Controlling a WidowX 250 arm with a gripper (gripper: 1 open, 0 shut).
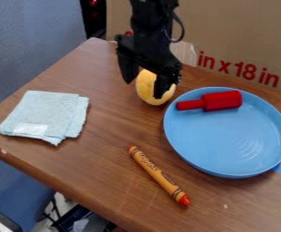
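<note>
The black gripper (144, 74) hangs at the back of the table over a yellow round object (154, 91), with one finger in front of the object's upper part and the other to its left; whether it grips the object is not clear. A red roller-like item (216, 101) lies on the blue plate (227, 143) at the right. An orange crayon (159, 174) lies in the front middle. A folded pale blue cloth (43, 118) is on the left.
A cardboard box (246, 45) stands behind the table. The wooden table (89, 181) has free room between the cloth and the plate. Its left edge runs beside a blue-grey surface, with cables below.
</note>
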